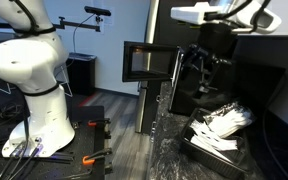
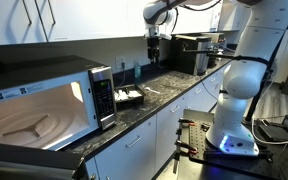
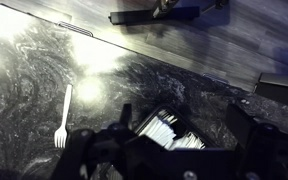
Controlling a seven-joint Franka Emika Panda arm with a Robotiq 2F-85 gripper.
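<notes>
My gripper (image 1: 202,68) hangs above the dark counter, nearer the camera than the black tray in the first exterior view. The wrist view shows its dark fingers (image 3: 239,122) spread apart, with nothing held between them; my gripper (image 2: 154,56) is small in the second exterior view. A white fork (image 3: 63,118) lies by itself on the counter, left of the fingers in the wrist view. White utensils (image 1: 224,120) fill the black tray (image 1: 206,160). Part of that tray (image 3: 199,133) shows between the fingers, well below them.
A microwave (image 2: 44,115) with its door open stands on the counter beside the tray (image 2: 127,105). White cabinets (image 2: 134,20) hang along the wall above. Bare counter (image 3: 24,70) surrounds the fork, ending at an edge over the wooden floor (image 3: 224,45).
</notes>
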